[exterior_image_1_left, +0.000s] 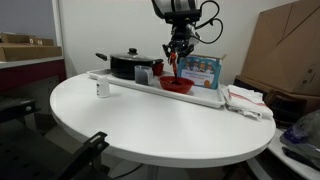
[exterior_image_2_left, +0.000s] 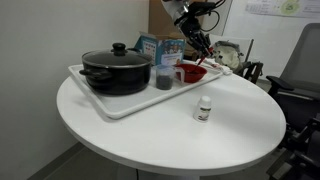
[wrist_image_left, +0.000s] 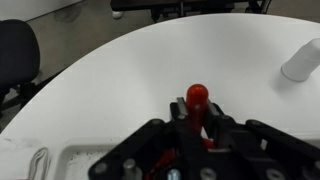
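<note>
High over the back of the table, my gripper (exterior_image_1_left: 172, 54) points down and is shut on a red utensil (wrist_image_left: 197, 98). Its red end shows between the fingertips in the wrist view. In exterior view 1 a thin red length runs from the gripper down to the red bowl (exterior_image_1_left: 177, 87); its lower end appears to be inside the bowl, though whether it touches the bottom cannot be told. The bowl sits on a white tray (exterior_image_1_left: 208, 98). Most of the bowl is hidden behind the gripper in the wrist view.
On the same tray stand a black lidded pot (exterior_image_2_left: 115, 70), a dark-filled clear container (exterior_image_2_left: 166, 77) and a colourful box (exterior_image_1_left: 200, 70). Folded white cloths (exterior_image_1_left: 248, 101) lie right of it. A small white bottle (exterior_image_2_left: 203, 109) stands nearer the front; the table's middle is clear.
</note>
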